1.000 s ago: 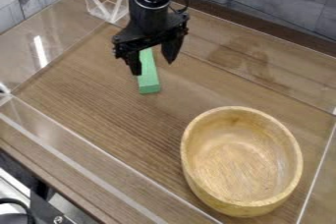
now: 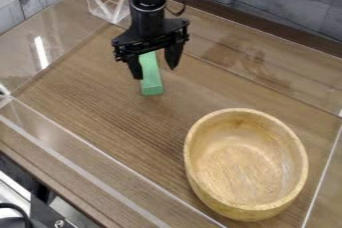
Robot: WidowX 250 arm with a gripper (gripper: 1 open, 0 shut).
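My black gripper [image 2: 151, 56] hangs over the upper middle of the wooden table, open, its two fingers spread wide on either side of a green rectangular object [image 2: 152, 84]. The object's far end is partly behind the gripper. Whether the fingers touch it is unclear.
A large pale yellow oval bowl [image 2: 246, 164] sits at the front right of the table. A clear plastic item stands at the back left, partly behind the arm. The left, middle and upper right of the table are clear.
The arm and gripper have shifted slightly over the last second. The green object and bowl stay in place.
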